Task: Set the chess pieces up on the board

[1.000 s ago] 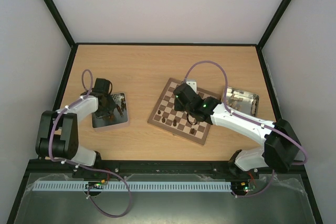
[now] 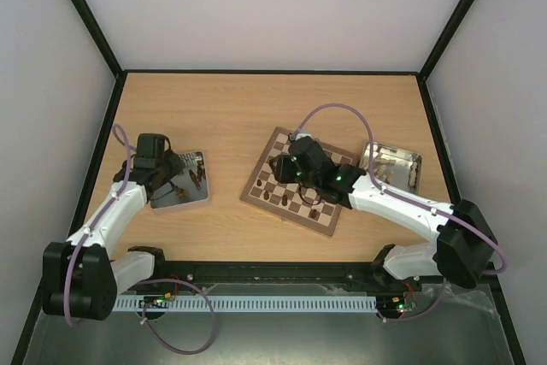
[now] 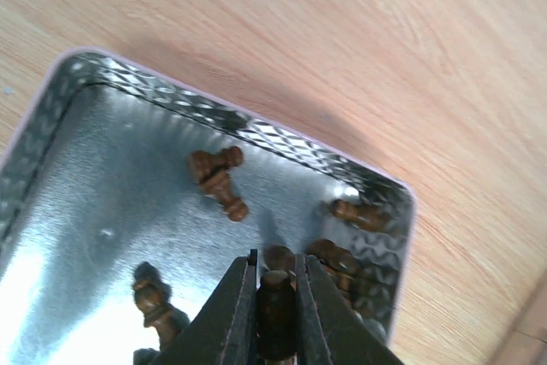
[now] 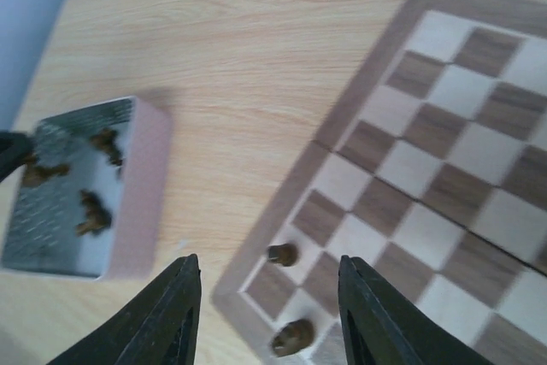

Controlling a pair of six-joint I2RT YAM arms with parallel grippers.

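My left gripper is shut on a dark brown chess piece point(image 3: 276, 322) above a metal tray point(image 3: 128, 203) holding several brown pieces point(image 3: 218, 177) lying on their sides. My right gripper hangs over the chessboard point(image 4: 376, 160) with its fingers apart and nothing seen between them at their tips. A few dark pieces point(image 4: 282, 254) stand on squares along the board's near left part.
A second silver tray point(image 2: 410, 173) with pale pieces sits right of the board, partly behind the right arm. Bare table point(image 2: 239, 100) lies behind and between the left tray and the board.
My left arm has drawn back and up from the tray. My right arm has shifted slightly, its forearm a little lower in the top view.
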